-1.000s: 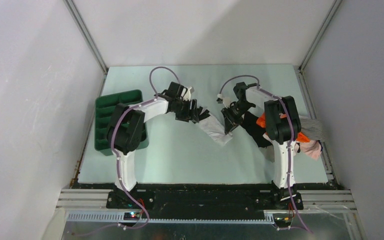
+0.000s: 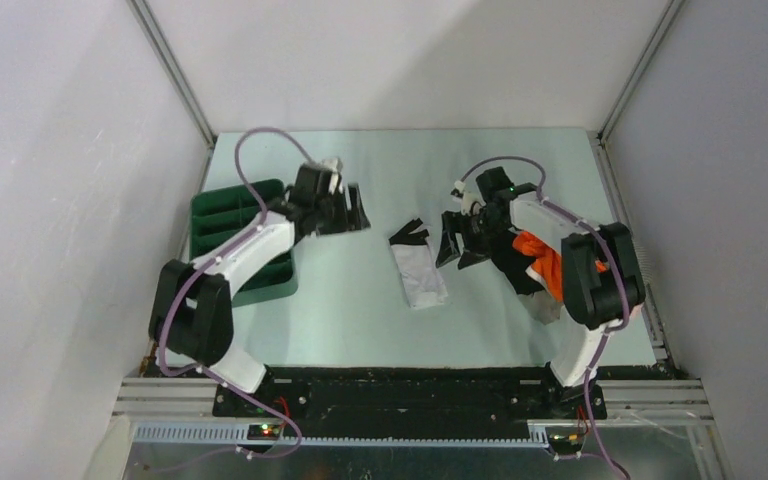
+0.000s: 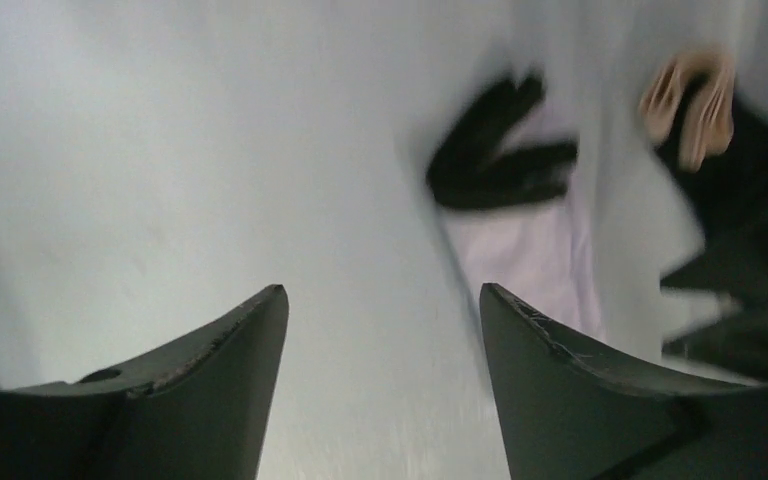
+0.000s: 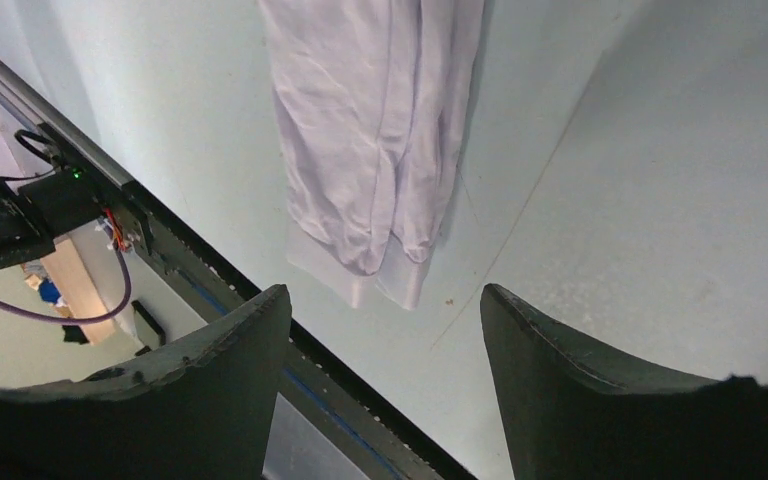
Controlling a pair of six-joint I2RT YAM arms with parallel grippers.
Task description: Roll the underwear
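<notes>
A folded strip of pale underwear (image 2: 421,274) with a black waistband (image 2: 410,234) lies flat mid-table, its long side running front to back. In the right wrist view the pale cloth (image 4: 360,130) shows a lengthwise fold and a loose front hem. My left gripper (image 2: 357,208) is to the left of the waistband, clear of the cloth, its fingers apart with nothing between them; its wrist view is blurred, the black band (image 3: 500,180) ahead of the fingers. Just right of the cloth hangs my right gripper (image 2: 454,240), open and empty.
A green compartment box (image 2: 268,291) stands at the left, partly under my left arm. On the right, beneath the right arm, lies a heap of garments, with orange cloth (image 2: 542,262) and black cloth (image 2: 513,268). The table in front of the underwear is bare.
The underwear has swung from slanted to nearly straight front to back. My left gripper has drawn away leftward; the right has let go of the cloth and moved right.
</notes>
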